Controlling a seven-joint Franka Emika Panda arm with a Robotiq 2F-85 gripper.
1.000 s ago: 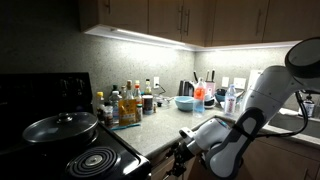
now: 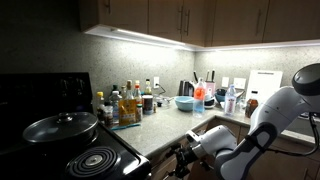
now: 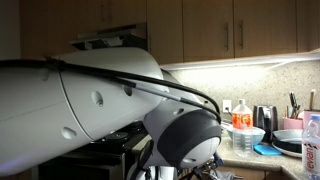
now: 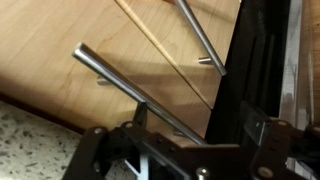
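Below the counter edge, my gripper (image 2: 182, 158) is low in front of the cabinet fronts, small and dark in exterior view 1. In the wrist view the gripper is open, its black fingers (image 4: 90, 152) spread at the lower edge. A metal bar handle (image 4: 120, 80) on a light wood front (image 4: 60, 30) runs diagonally toward the gap between them; whether it touches a finger cannot be told. A second bar handle (image 4: 205, 40) lies farther up. Exterior view 2 has the gripper largely hidden by the arm.
The stove (image 2: 95, 160) with a lidded pan (image 2: 60, 129) stands left of the gripper. Bottles (image 2: 127, 108) crowd the counter (image 2: 165, 128) behind. Speckled countertop (image 4: 30, 145) borders the wrist view's lower left; a black surface (image 4: 250, 60) is at right.
The arm's upper links have shifted right and lower over the last second, with the white forearm sinking slightly. The gripper stays close to the same spot by the cabinet fronts.
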